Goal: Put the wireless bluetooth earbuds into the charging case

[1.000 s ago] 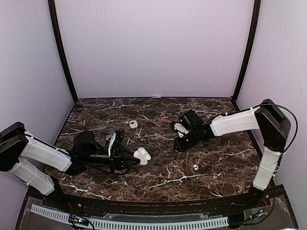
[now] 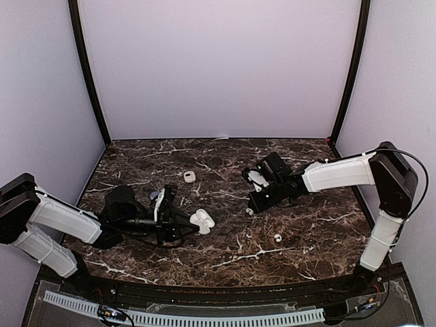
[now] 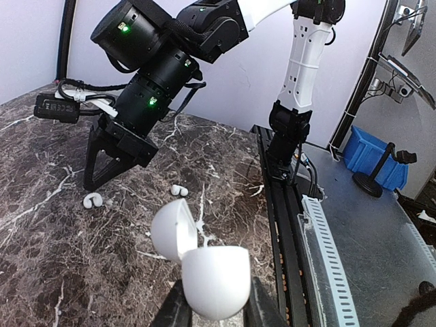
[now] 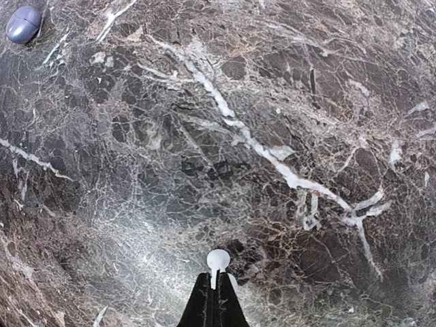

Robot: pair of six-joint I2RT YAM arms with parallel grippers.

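The white charging case (image 3: 216,283), its lid raised, is gripped by my left gripper (image 2: 193,223) at the left-centre of the table. One white earbud (image 4: 218,259) lies on the marble. Above it, my right gripper has its fingertips together with nothing between them, partly hiding the earbud in the right wrist view. From the left wrist view, this same earbud (image 3: 92,199) rests on the table just below the tip of the right gripper. A second white earbud (image 2: 278,238) sits apart, nearer the table's front edge and to the right.
Farther back stands a small white box (image 2: 189,176). A purple mouse (image 2: 154,195) lies behind the left arm, partly hidden. The tabletop between the case and the earbuds is clear, as is much of the back.
A second ago the right gripper's fingers hid the earbud in the top view; now they have moved slightly and it shows. In between, my right gripper closed its fingers but missed the earbud, and they came together empty. The earbud stays on the table, more exposed. Left arm and case have not moved.
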